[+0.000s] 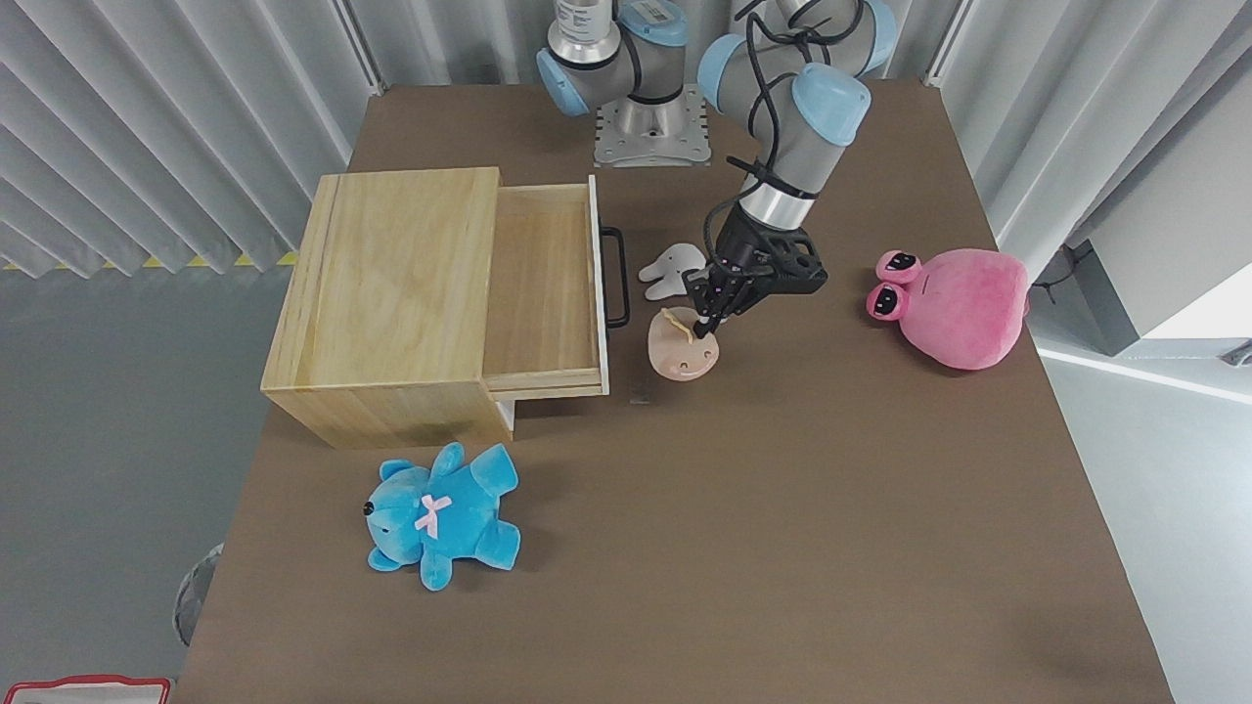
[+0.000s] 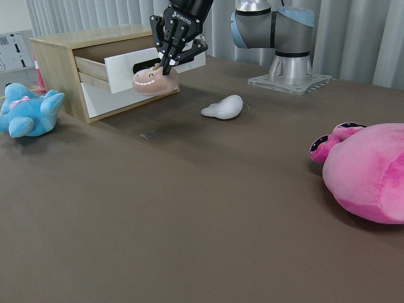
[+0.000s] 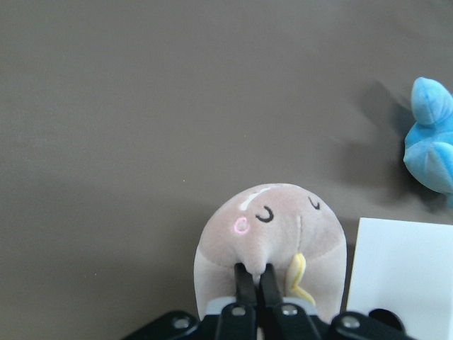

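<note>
A round pinkish plush with a stitched face and yellow detail hangs from my gripper, which is shut on its top. In the left view it is lifted clear of the table, in front of the open drawer of a light wooden cabinet. A small white plush lies on the table beside the drawer handle.
A blue teddy lies near the cabinet's front corner and a large pink plush at the right. My own arm stands at the back. The table's front middle is clear.
</note>
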